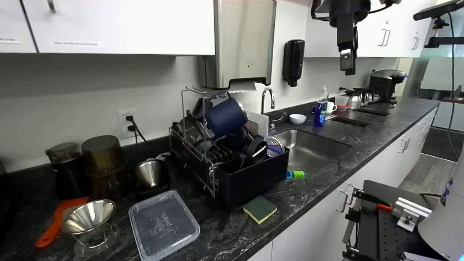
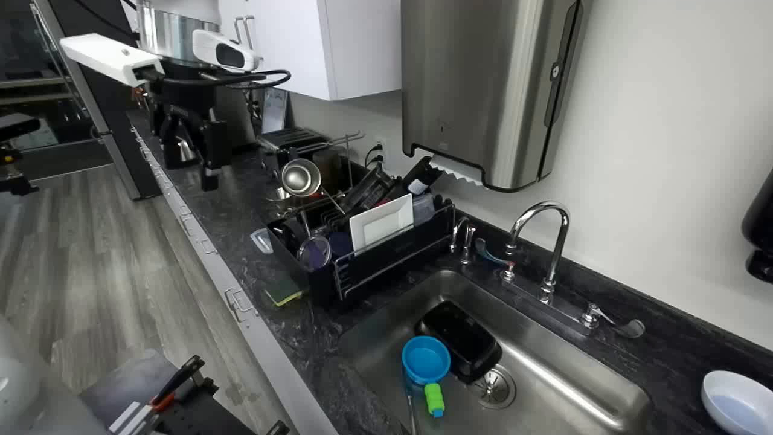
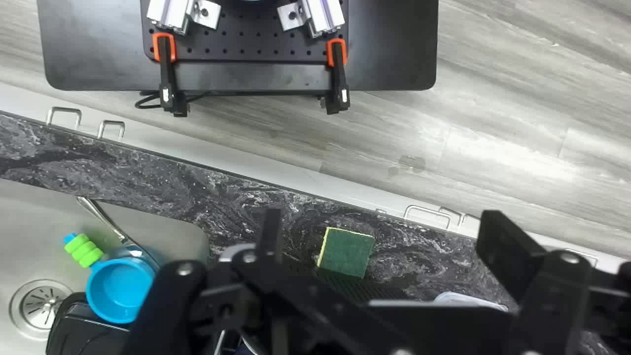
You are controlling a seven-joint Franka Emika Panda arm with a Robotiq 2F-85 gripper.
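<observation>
High above the counter, my gripper is open, its two fingers wide apart with nothing held between them. A green and yellow sponge [image 3: 347, 252] lies flat on the counter below, showing in the gap between the fingers in the wrist view. In exterior view 1 the sponge [image 1: 260, 209] rests just in front of the black dish rack [image 1: 256, 180], which is piled with a dark blue mug [image 1: 226, 117] and other dishes. Inside the sink, a blue cup [image 2: 426, 359] with a green-gripped handle sits beside a black container [image 2: 458, 341].
A faucet [image 2: 554, 217] rises behind the sink. Upper cabinets [image 1: 121, 26] and a towel dispenser [image 1: 248, 39] overhang the counter. A clear plastic lid [image 1: 164, 224] and a metal coffee dripper [image 1: 89, 216] stand left of the rack. A white bowl [image 1: 297, 119] sits beyond the sink.
</observation>
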